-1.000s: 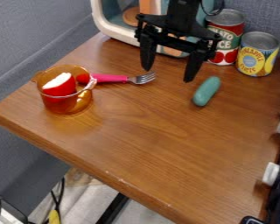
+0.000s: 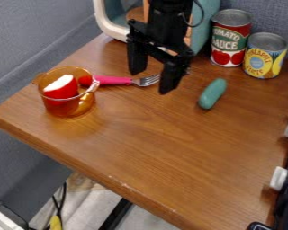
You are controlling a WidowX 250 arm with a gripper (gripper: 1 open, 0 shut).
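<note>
My black gripper (image 2: pixel 151 74) hangs open over the back middle of the wooden table, its two fingers apart with nothing seen between them. Below it, a pink-handled fork (image 2: pixel 115 80) lies with its tines to the right, the tips near my right finger. At the left stands an orange translucent cup (image 2: pixel 66 103) with a red and white object (image 2: pixel 60 87) inside. A teal oblong object (image 2: pixel 212 93) lies to the right of the gripper.
A tomato sauce can (image 2: pixel 229 40) and a yellow can (image 2: pixel 265 57) stand at the back right. A teal and white toy microwave (image 2: pixel 111 18) sits behind the arm. A dark appliance with white knobs lines the right edge. The table's front (image 2: pixel 171 162) is clear.
The gripper has moved left and downward in the view, from beside the cans toward the fork. The objects on the table have not visibly moved.
</note>
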